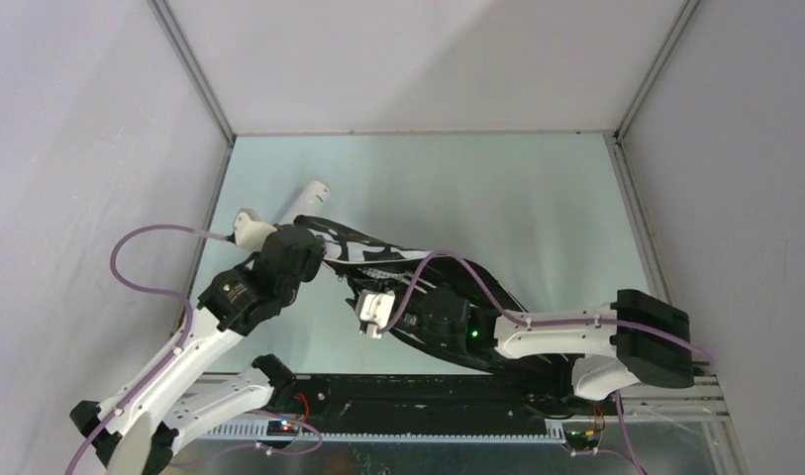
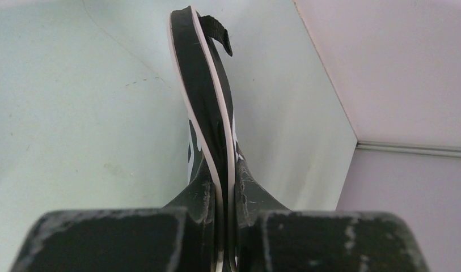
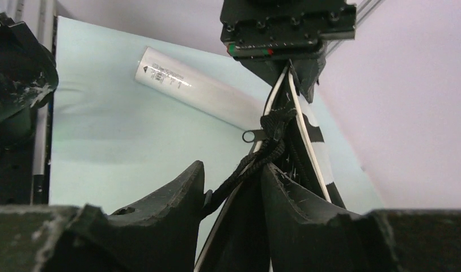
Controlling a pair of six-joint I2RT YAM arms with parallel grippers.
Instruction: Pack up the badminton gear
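Note:
The black-and-white racket bag (image 1: 457, 277) lies diagonally, its end lifted by my left gripper (image 1: 321, 247), which is shut on it; the left wrist view shows the bag's pale-edged rim (image 2: 205, 85) between the fingers. My right gripper (image 1: 363, 302) is lower on the bag; in the right wrist view its fingers (image 3: 296, 204) stand part open around the black strap (image 3: 245, 175) and zipper area, with a metal pull ring (image 3: 248, 136) above. Whether they touch the strap is unclear. A white shuttlecock tube (image 3: 197, 90) lies behind the bag, at the back left in the top view.
Side walls and a back wall (image 1: 428, 69) bound the pale table (image 1: 517, 188). The back right of the table is clear. The two arms are close together over the bag.

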